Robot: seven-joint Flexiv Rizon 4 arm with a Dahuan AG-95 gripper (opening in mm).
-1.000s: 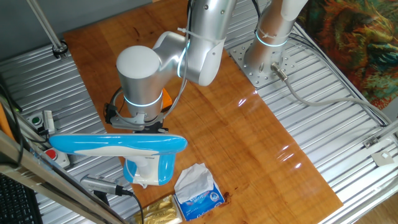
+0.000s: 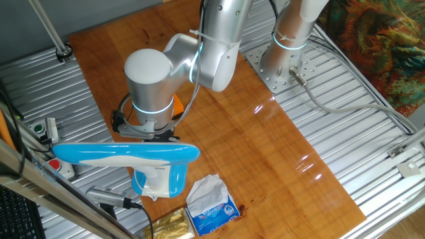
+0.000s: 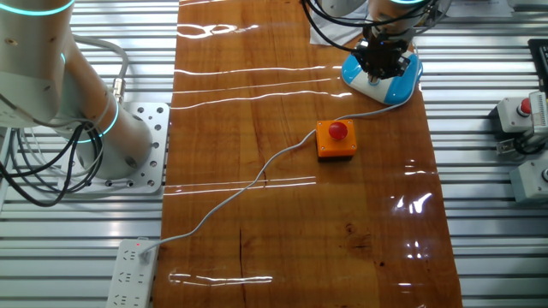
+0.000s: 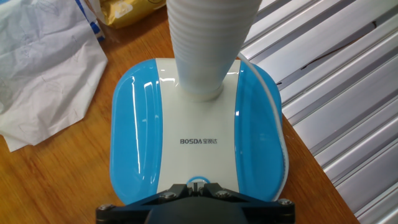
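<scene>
A blue and white desk lamp stands on the wooden table; its base [image 4: 199, 124] fills the middle of the wrist view and its long head [image 2: 126, 154] lies across exterior view 1. My gripper is over the front part of that base, at a round button ringed in blue. The fingertips meet in the wrist view, so the gripper is shut, with nothing visible between them. Whether they touch the button cannot be made out. In exterior view 1 the lamp head hides the gripper.
A tissue pack [image 2: 214, 214] and a gold packet [image 2: 170, 226] lie beside the lamp. An orange box with a red button [image 3: 336, 139] sits on the table, the lamp's cable [image 3: 257, 181] running past it. The table's near half in exterior view 2 is mostly clear.
</scene>
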